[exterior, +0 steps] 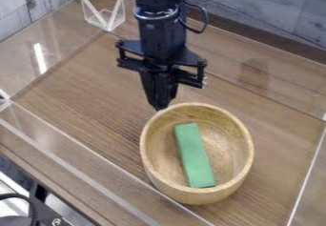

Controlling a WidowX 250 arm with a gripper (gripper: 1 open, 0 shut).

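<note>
A black robot arm hangs from the top of the camera view, its gripper [160, 92] pointing down just above and behind the rim of a round beige bowl [234, 173]. A green rectangular block [195, 155] lies inside the bowl. Whether the gripper's fingers are open or shut I cannot tell; I see nothing held in them.
The wooden table [90, 106] is clear to the left and behind the bowl. Pale boards stand at the back and upper left. A black cable lies at the lower left corner.
</note>
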